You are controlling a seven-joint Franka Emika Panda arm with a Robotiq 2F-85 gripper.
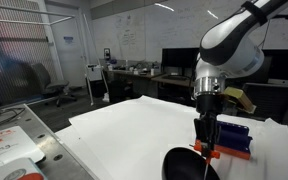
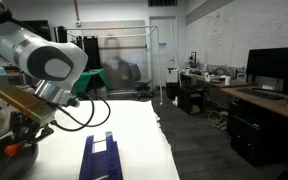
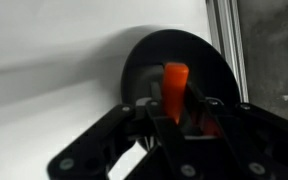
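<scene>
In the wrist view my gripper is shut on an orange object [image 3: 175, 82], which juts out past the fingers over the black bowl [image 3: 142, 85]. In exterior view 1 the gripper [image 1: 206, 146] is low above the bowl [image 1: 184, 168], at its right side, and a thin shaft runs down from the orange object [image 1: 213, 154]. Whether the shaft touches the bowl I cannot tell. Exterior view 2 has the orange object [image 2: 12, 149] at the left, below the gripper [image 2: 22, 136], against the dark bowl.
A blue rack with an orange base [image 1: 236, 150] stands on the white table [image 1: 114, 130] behind the bowl, close to the arm. The table's left part is mostly bare. A white and red item [image 1: 12, 160] lies at the near left corner.
</scene>
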